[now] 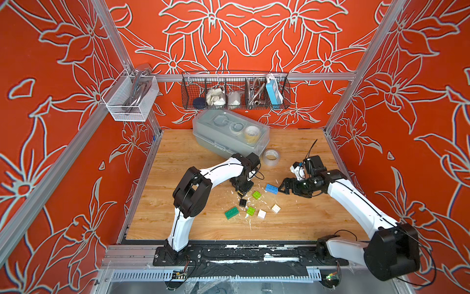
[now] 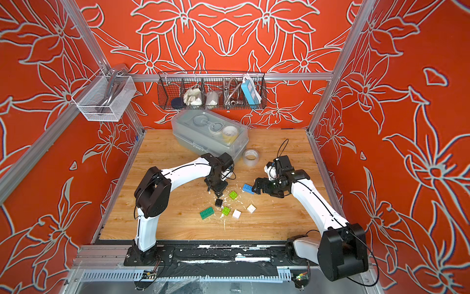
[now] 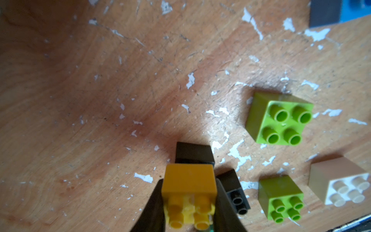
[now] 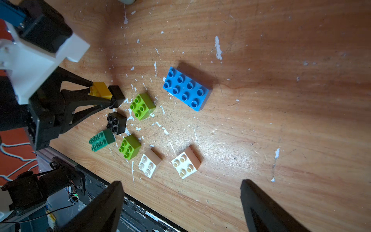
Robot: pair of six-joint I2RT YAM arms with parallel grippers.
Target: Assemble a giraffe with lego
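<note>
My left gripper is at a yellow brick point(image 3: 189, 177), which sits between its fingers atop a black brick point(image 3: 194, 150); whether the fingers grip it is unclear. Around it on the table lie a second black brick point(image 4: 116, 123), two lime bricks point(image 4: 143, 106) point(image 4: 129, 147), two white bricks point(image 4: 186, 163) point(image 4: 150, 163), a green brick point(image 4: 102, 140) and a long blue brick point(image 4: 187, 89). My right gripper stands open over the table near the blue brick, nothing between its fingers.
A clear lidded box point(image 1: 220, 127) with a tape roll point(image 1: 270, 156) beside it stands at the back. Wire baskets point(image 1: 235, 93) hang on the back and left walls. The table's right front area is fairly clear.
</note>
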